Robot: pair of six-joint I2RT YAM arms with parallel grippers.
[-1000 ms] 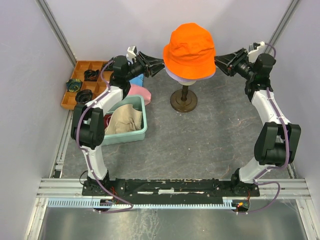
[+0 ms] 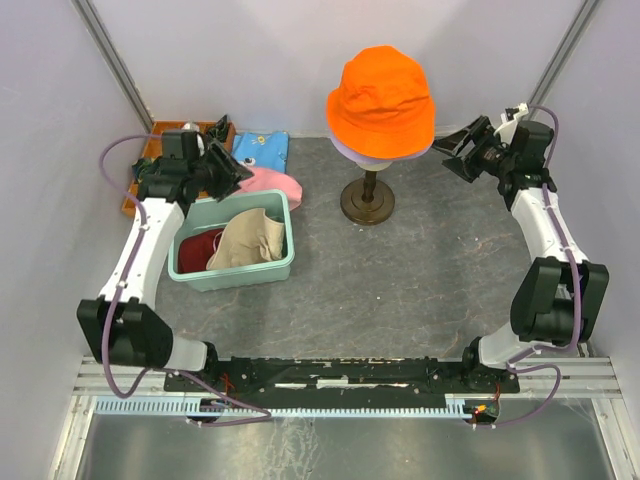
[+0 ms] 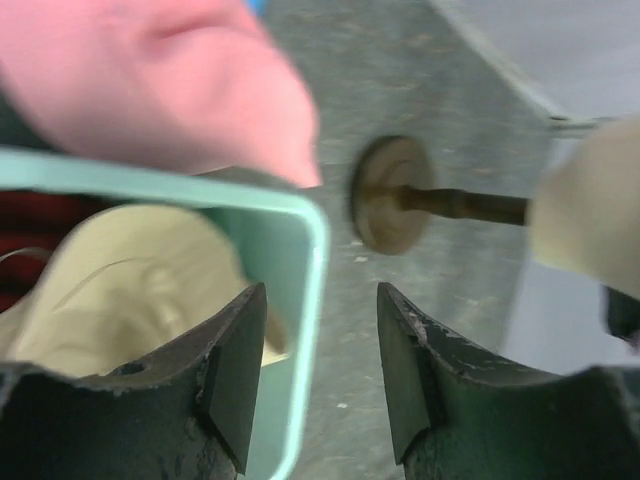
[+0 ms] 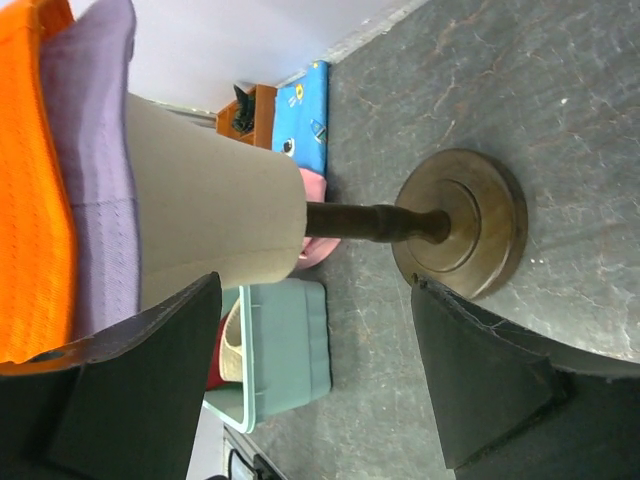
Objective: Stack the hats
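Note:
An orange bucket hat (image 2: 383, 100) sits on top of the stand, with a lavender hat (image 4: 92, 165) under it, its brim showing below. Beige hat (image 2: 248, 240) and dark red hat (image 2: 196, 251) lie in the pale green bin (image 2: 284, 246). Behind the bin is a pink hat (image 2: 272, 184). Over the bin's back edge hovers my left gripper (image 2: 240, 181), its fingers (image 3: 236, 375) apart and empty. To the right of the orange hat, my right gripper (image 2: 443, 158) stands open, nothing between its fingers.
The hat stand has a round brown base (image 2: 368, 203) and a pale head (image 4: 215, 190). A blue packet (image 2: 262, 149) and an orange compartment tray (image 2: 150, 150) lie at the back left. Bare grey table (image 2: 380, 290) fills the middle front.
My left gripper has moved away from the orange hat, leftward and down to the bin's back edge. The right gripper has shifted slightly right and lower. The hats have not moved.

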